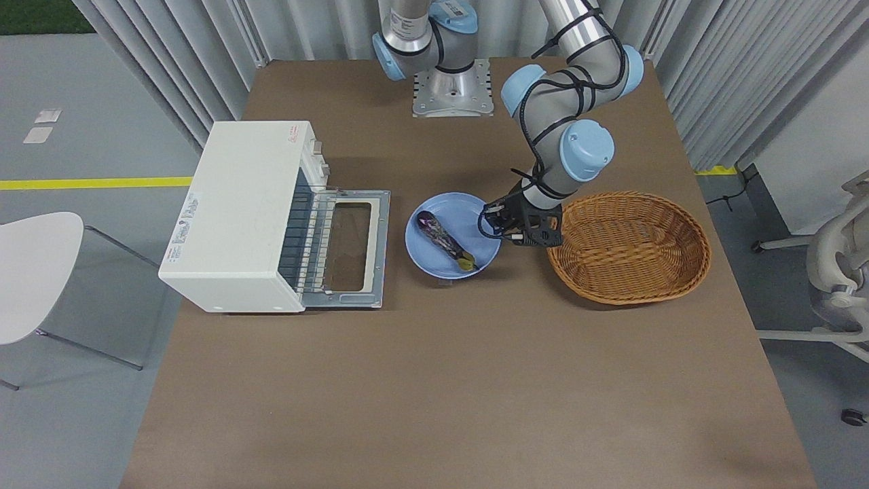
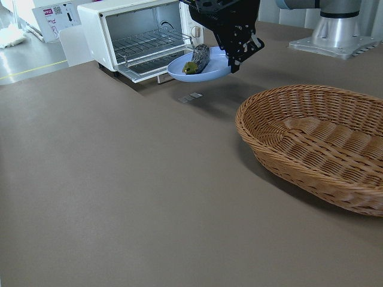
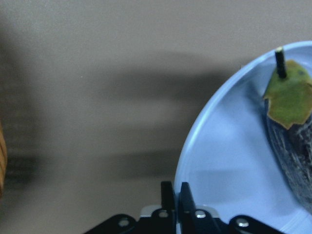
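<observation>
The blue plate point(image 3: 229, 180) is held off the table by my gripper, shut on its rim, as the wrist view shows; in the left view the plate point(image 2: 209, 73) hangs above the tabletop with a shadow below. An eggplant point(image 1: 440, 236) with a green stem end point(image 3: 290, 92) lies on it. The gripper's body point(image 1: 529, 228) is at the plate's right side in the front view.
A white toaster oven point(image 1: 228, 212) stands left of the plate, its glass door folded down toward it. A wicker basket point(image 1: 631, 248) sits to the right. The base of my own arm point(image 1: 452, 102) is at the back. The front table area is clear.
</observation>
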